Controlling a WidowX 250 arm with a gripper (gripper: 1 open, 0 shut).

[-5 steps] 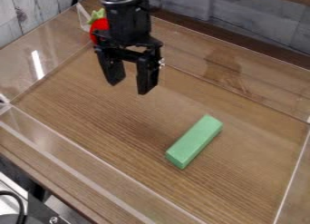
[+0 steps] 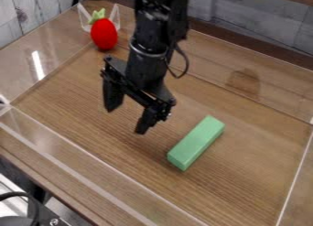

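A black robot arm reaches down from the top centre of the camera view, its black gripper (image 2: 131,103) low over the middle-left of the wooden table. Its dark fingers spread downward; whether they are open or shut is unclear. A green block (image 2: 196,142) lies to the lower right of the gripper, apart from it. A red object (image 2: 104,36) with a white-and-green part behind it sits at the back left.
The wooden table (image 2: 251,175) is mostly bare, with free room at left, right and front. Its edge runs along the left, with a black cable at the bottom left corner.
The arm and gripper have come forward and down over the table and changed pose. The green block and the red object stay where they were.
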